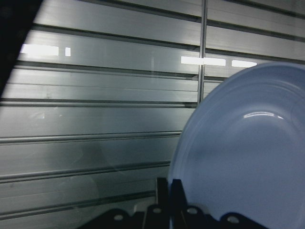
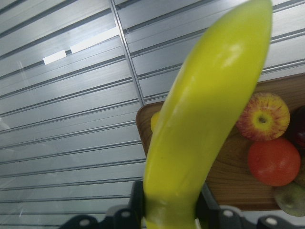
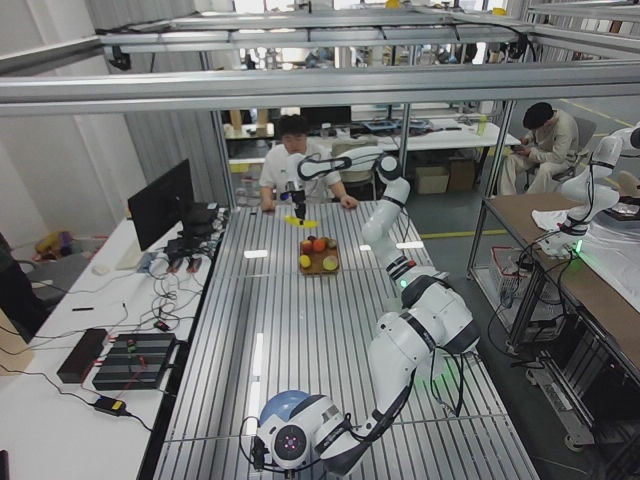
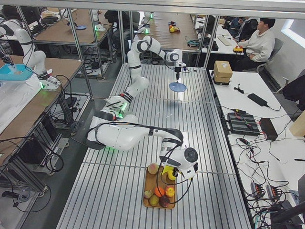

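Observation:
A yellow banana (image 2: 205,119) fills the middle of the right wrist view, held upright in my right gripper, above a wooden tray (image 2: 228,186) with a red-yellow apple (image 2: 262,117), an orange (image 2: 273,162) and other fruit. In the camera left view the banana (image 3: 310,222) is raised over the tray (image 3: 319,270). My left gripper is at the rim of a light blue plate (image 1: 248,162); its fingers look close together at the rim, gripping it. The plate (image 4: 177,87) is held up above the other end of the table from the tray.
The slatted metal table (image 3: 290,350) is mostly bare between tray and plate. Side desks with cables and devices (image 3: 130,365) flank it. A seated person (image 3: 285,170) is at the far edge behind the tray.

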